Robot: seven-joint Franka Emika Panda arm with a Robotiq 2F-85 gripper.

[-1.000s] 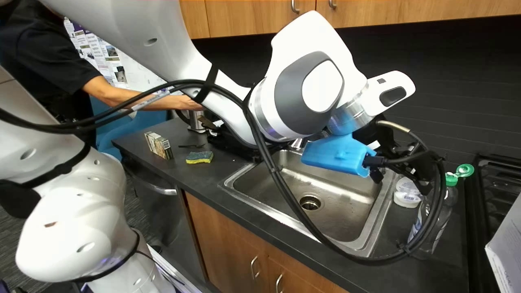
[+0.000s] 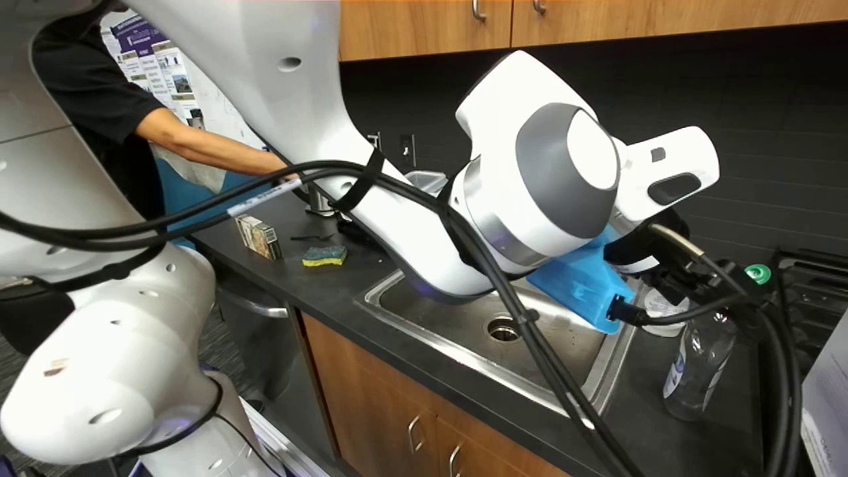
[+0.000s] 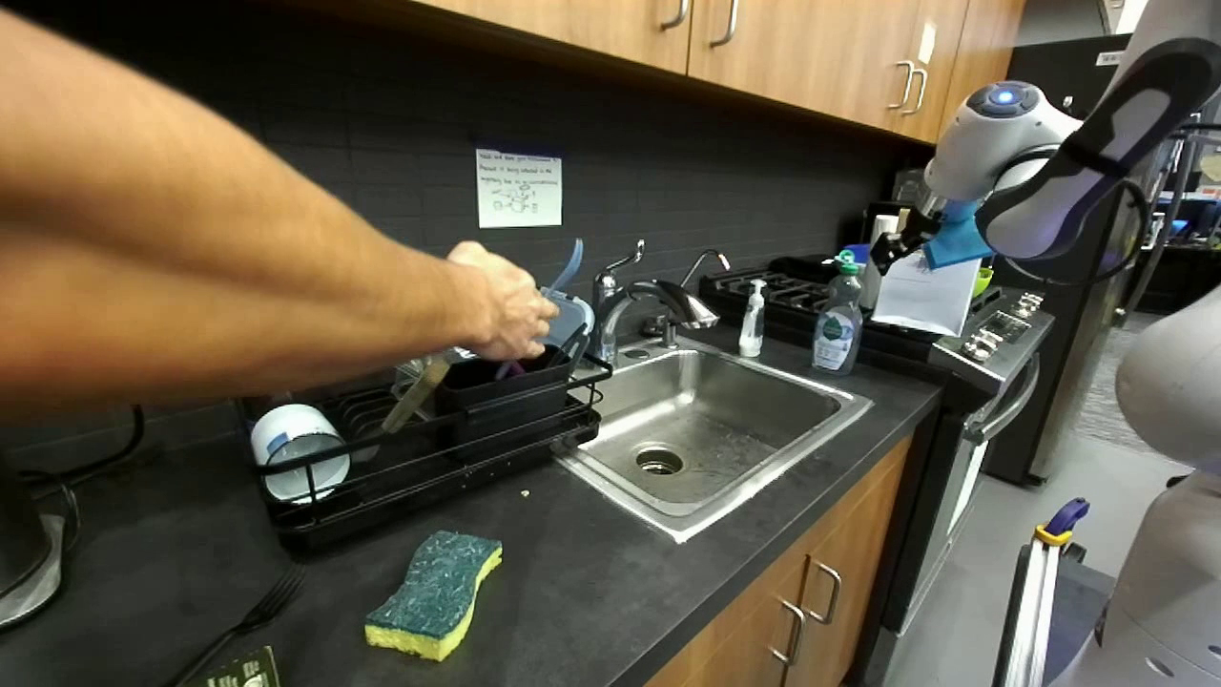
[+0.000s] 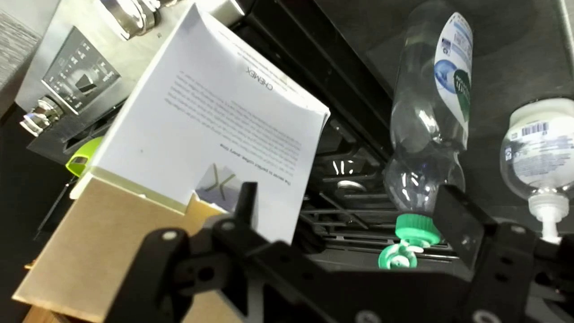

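My gripper is open, its two dark fingers wide apart in the wrist view. No object is held between them. Past the fingers, a clear soap bottle [image 4: 425,124] with an open green cap shows on the right, and a white printed box [image 4: 231,129] on the left. Exterior view 2 places the gripper [image 3: 890,250] at the stove end of the counter, above and beside the white box [image 3: 924,296]. The soap bottle [image 3: 838,326] stands upright on the counter, left of the gripper in that view.
A small pump bottle [image 3: 753,321] stands behind the sink [image 3: 733,481]. A person's hand [image 3: 504,303] reaches over the black dish rack [image 3: 435,481]. The sponge [image 3: 441,590] and a fork [image 3: 246,624] lie on the near counter. Wooden cabinets [image 3: 824,46] hang overhead.
In exterior view 1, the arm's wrist and gripper have moved right and somewhat down, tilting the blue part. The hanging cable has shifted right, and the person's hand has drawn slightly left.
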